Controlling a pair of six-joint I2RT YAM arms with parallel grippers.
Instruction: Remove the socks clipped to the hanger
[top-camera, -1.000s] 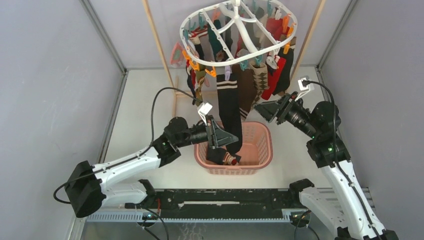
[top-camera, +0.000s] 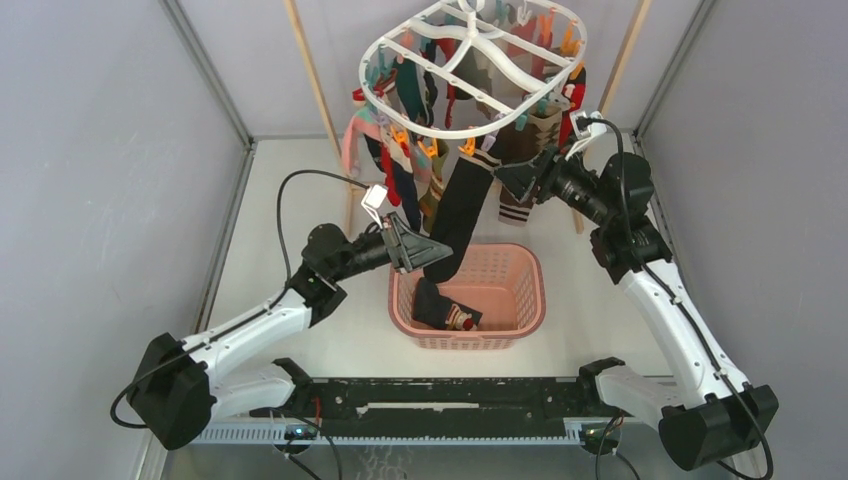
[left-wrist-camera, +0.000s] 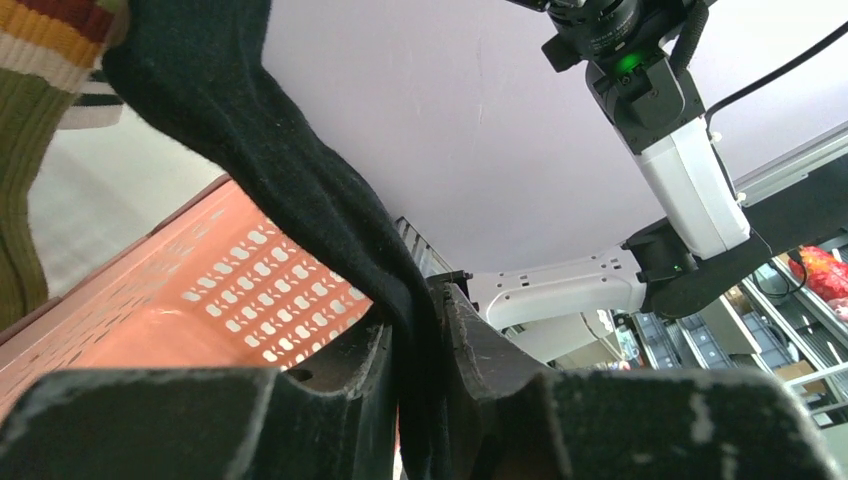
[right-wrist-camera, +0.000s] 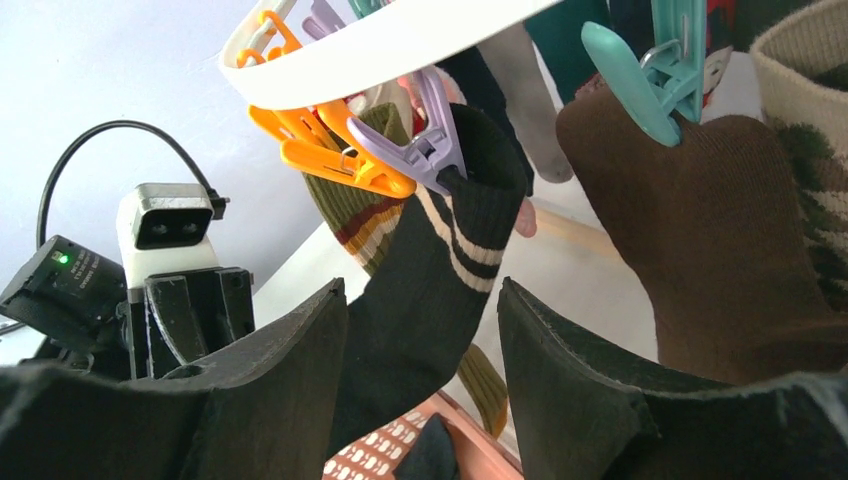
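From the white round hanger (top-camera: 452, 133) hangs a black sock (top-camera: 462, 210) with two pale stripes near its cuff. A purple clip (right-wrist-camera: 430, 140) holds that cuff in the right wrist view. My left gripper (top-camera: 424, 256) is shut on the lower part of this black sock, and the cloth (left-wrist-camera: 345, 215) runs up taut and slanting from between its fingers. Close to the cuff, my right gripper is part open, with its fingertips apart; the sock shows behind the gap, not visibly gripped. An orange clip (right-wrist-camera: 345, 170) sits beside the purple one.
Below stands a pink basket (top-camera: 535, 290) with a dark sock (top-camera: 440, 308) inside. More socks hang around the ring, among them a brown sock (right-wrist-camera: 670, 230) under a teal clip (right-wrist-camera: 660, 75) and a green striped sock (left-wrist-camera: 25, 150). White table surface lies bare on both sides.
My left gripper has moved up and left, drawing the sock's lower end aside. The right gripper has risen toward the cuff. The hanger has turned and its socks have swung.
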